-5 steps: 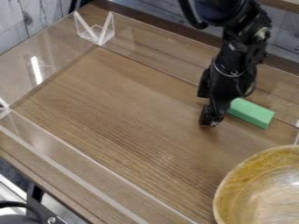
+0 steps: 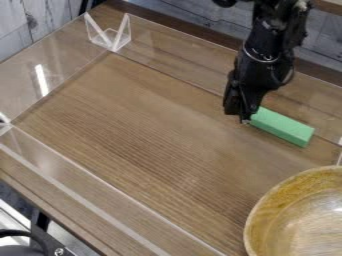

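Observation:
My black gripper (image 2: 241, 108) hangs over the right part of the wooden table, fingers pointing down, just left of and above a green block (image 2: 281, 126). The block lies at an angle on the table, its upper left end close to the fingertips. Whether the fingers are open or shut, and whether they touch the block, I cannot tell.
A wide tan bowl (image 2: 294, 220) fills the lower right corner. A clear plastic V-shaped piece (image 2: 110, 35) stands at the back left. The left and middle of the table are clear. A wall runs along the back right.
My gripper has risen and shifted slightly left from lower beside the block. The green block now shows more of its upper left end but has not moved.

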